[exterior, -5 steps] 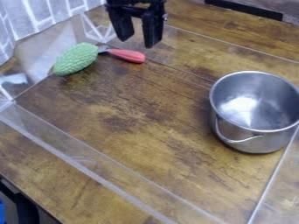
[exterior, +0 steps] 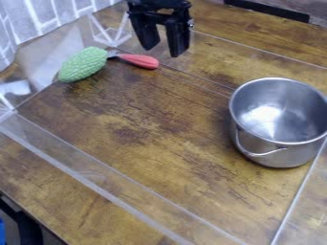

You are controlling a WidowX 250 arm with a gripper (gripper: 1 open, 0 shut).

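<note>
The black gripper [exterior: 163, 34] hangs at the top centre, above and a little to the right of a red-handled utensil [exterior: 138, 60] with a metal end. A green bumpy object [exterior: 82, 65] lies to the left of the utensil. A steel pot [exterior: 277, 134] stands on the right side of the wooden table. Whether the gripper's fingers are open or shut is hard to tell at this size.
Clear plastic walls [exterior: 38, 29] line the back left, and transparent strips run along the left and right of the table. The middle and front of the table are bare.
The gripper has shifted slightly, moving a little to the right over the last second. The objects on the table have not moved.
</note>
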